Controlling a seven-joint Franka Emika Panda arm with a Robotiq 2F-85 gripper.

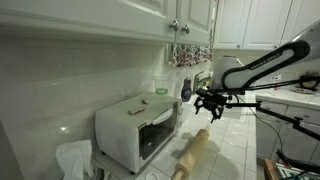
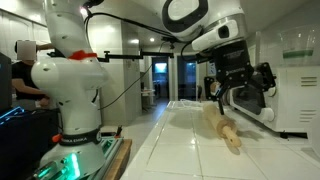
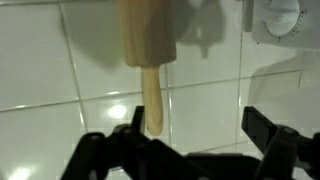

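Note:
A wooden rolling pin lies lengthwise on the white tiled counter, beside the toaster oven. In the wrist view its thick body enters from the top, and a thinner handle points down toward the fingers. My gripper is open, with empty space between its dark fingers. It hangs above the counter near the pin's far end, as exterior view 1 shows. In exterior view 2 the pin rests on the tiles below the gripper, apart from it.
A white toaster oven stands against the wall; its dial shows at the wrist view's upper right. White cabinets hang above. A crumpled white item lies left of the oven. Counter tiles beside the pin are clear.

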